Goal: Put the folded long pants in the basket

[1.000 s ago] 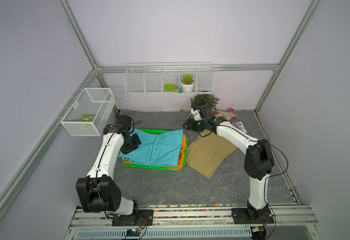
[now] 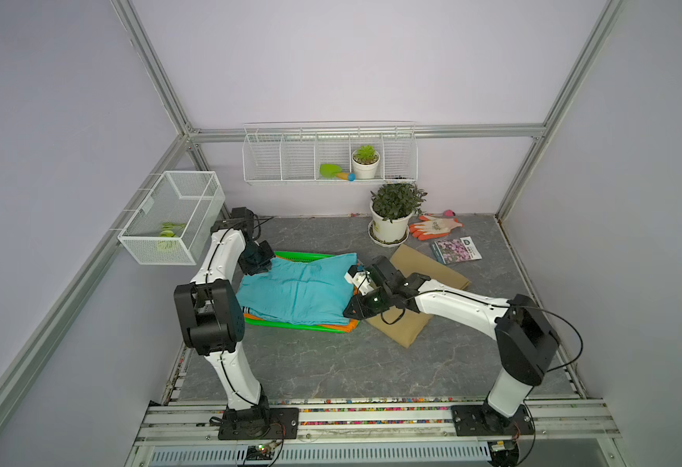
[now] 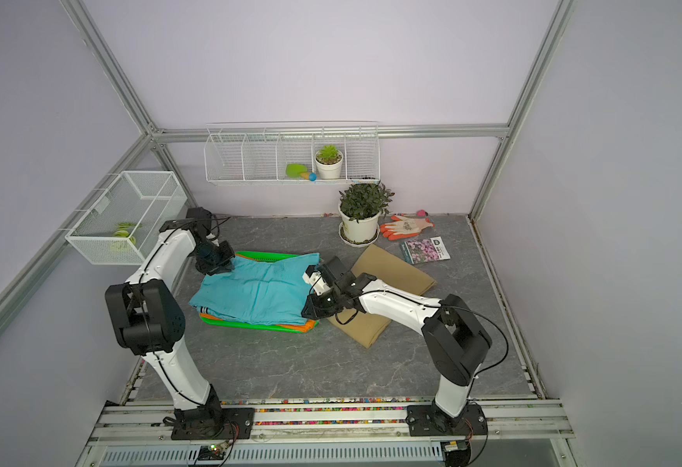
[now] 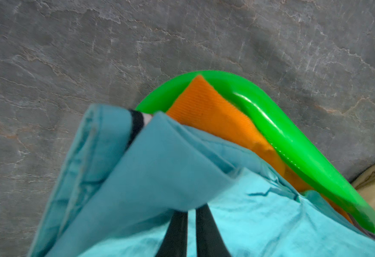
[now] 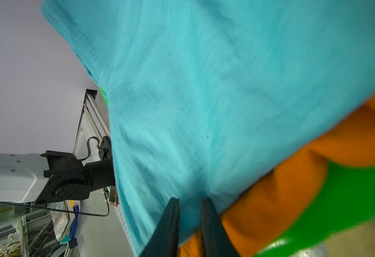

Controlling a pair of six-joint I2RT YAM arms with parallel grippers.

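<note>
A folded blue garment (image 2: pixel 302 292) lies over an orange cloth (image 4: pixel 226 115) in the green basket (image 4: pixel 277 128), its striped-edged end sticking out past the rim (image 4: pixel 136 128). My left gripper is at the garment's left far part, fingertips against a raised fold; a narrow gap shows between them, and whether they pinch cloth is unclear. At the near right corner, my right gripper is shut on the blue garment, with creases running into its fingertips. Beside the basket on the right is a tan folded cloth (image 2: pixel 403 323). The basket's left end is mostly hidden.
Behind stand a potted plant (image 2: pixel 390 225), gloves (image 2: pixel 434 227) and a seed packet (image 2: pixel 456 250). A wire basket (image 2: pixel 171 218) hangs on the left wall and a wire rack (image 2: pixel 294 155) on the back wall. The table's front stretch is bare.
My right gripper has come from the far right corner to the near right corner of the blue garment. My left gripper has shifted away toward the back. The garment's left end has moved slightly inward.
</note>
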